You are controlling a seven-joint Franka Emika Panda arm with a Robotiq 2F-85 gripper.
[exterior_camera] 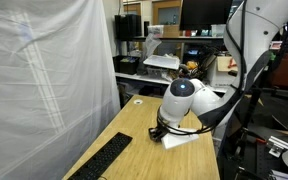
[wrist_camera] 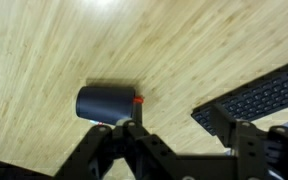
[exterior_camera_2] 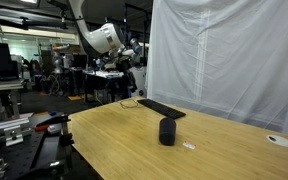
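With nothing between its fingers, my gripper stands open above the table. A dark, rounded cylinder (wrist_camera: 106, 103) shows beyond the left finger in the wrist view, apart from the fingers. In exterior view 2 the same dark cylinder (exterior_camera_2: 167, 131) appears on its side on the wood. The black keyboard (wrist_camera: 259, 98) lies to the right in the wrist view and along the left part of the table in exterior view 1. My arm (exterior_camera: 177, 103) hides part of the tabletop there, and the cylinder cannot be made out.
A white oval disc (exterior_camera_2: 280, 140) lies far from the keyboard in exterior view 2, and a small white piece (exterior_camera_2: 188, 146) sits near the cylinder. A white curtain (exterior_camera: 49, 90) borders the table. Much of the wooden tabletop (exterior_camera_2: 114, 150) is bare.
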